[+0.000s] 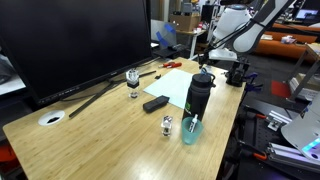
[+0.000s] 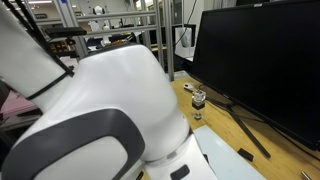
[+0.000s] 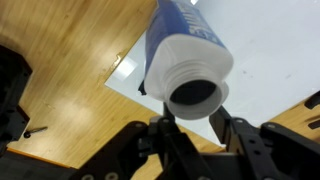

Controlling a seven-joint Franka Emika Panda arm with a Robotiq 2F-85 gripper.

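Observation:
In the wrist view, a blue-and-white bottle lies between the fingertips of my gripper, its round white neck and dark opening turned toward the camera. The fingers are shut on it. Exterior view 1 shows a pale blue item, apparently this bottle, at the top of a tall black cylinder; whether they touch is unclear. The white arm reaches in from the right. In exterior view 2 the arm's large white body hides the gripper.
A teal cup with a white item in it stands before the cylinder. Small silvery-white objects and a dark block sit on the wooden table. White paper lies behind. A large monitor borders the back left.

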